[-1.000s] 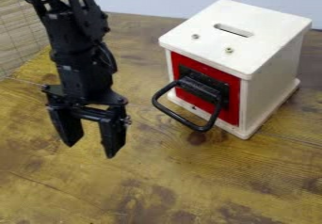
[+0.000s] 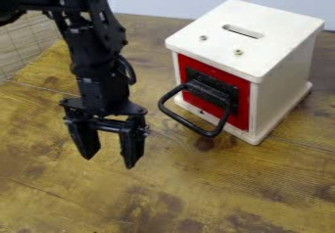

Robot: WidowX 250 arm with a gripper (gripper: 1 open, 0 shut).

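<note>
A white wooden box (image 2: 279, 100) with a slot and two bolts on its flat top stands at the right. Its red front (image 2: 203, 72) carries a black mechanism with a black loop handle (image 2: 187, 122) sticking out toward the lower left. My black gripper (image 2: 109, 147) hangs over the wooden table to the left of the handle, apart from it, fingers open and pointing down with nothing between them.
The wooden table (image 2: 197, 198) is clear in front of the box and below the gripper. A woven mat or panel (image 2: 23, 51) is at the far left edge, and a pale wall is behind.
My gripper has moved a little to the right, toward the box, over the last second. The box and handle look unchanged.
</note>
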